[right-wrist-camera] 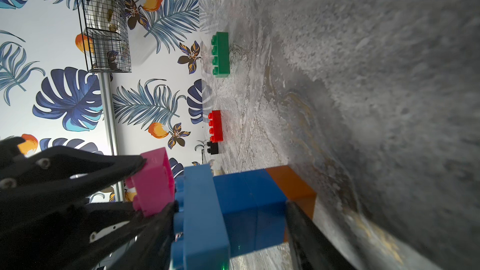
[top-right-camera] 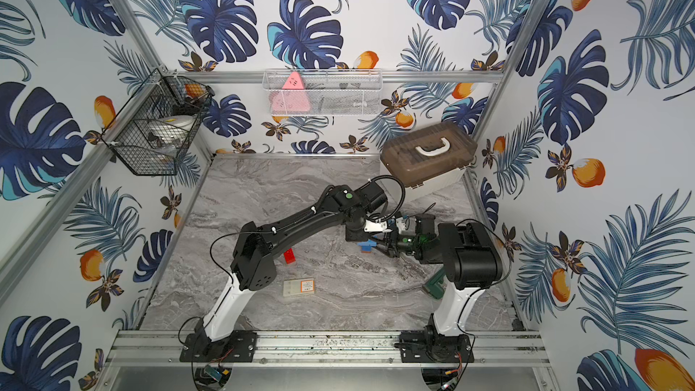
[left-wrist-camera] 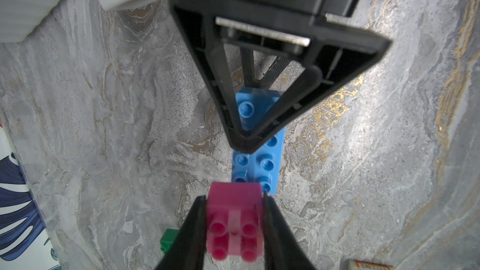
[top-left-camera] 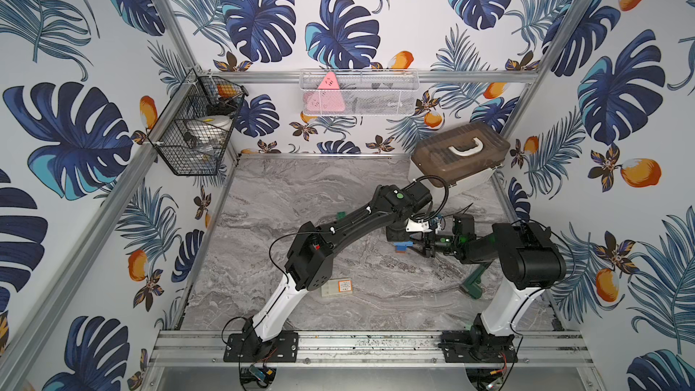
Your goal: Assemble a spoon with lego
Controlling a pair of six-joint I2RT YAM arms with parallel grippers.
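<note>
In the left wrist view my left gripper is shut on a pink brick (left-wrist-camera: 235, 195), held above one end of a light blue brick (left-wrist-camera: 267, 165). The right wrist view shows that pink brick (right-wrist-camera: 152, 180) beside the light blue brick (right-wrist-camera: 202, 215), which sits on dark blue bricks (right-wrist-camera: 247, 210) and an orange brick (right-wrist-camera: 295, 192). My right gripper is low around this stack from the side, one fingertip over the top of the light blue brick, the other lower down beside the stack.
A green brick (right-wrist-camera: 221, 55), red brick (right-wrist-camera: 216, 125) and black brick (right-wrist-camera: 213, 147) lie on the table. A brown-lidded box (top-left-camera: 459, 152) stands at back right. A green piece (top-left-camera: 470, 286) and a pale block (top-left-camera: 336, 286) lie in front. The table's left half is mostly clear.
</note>
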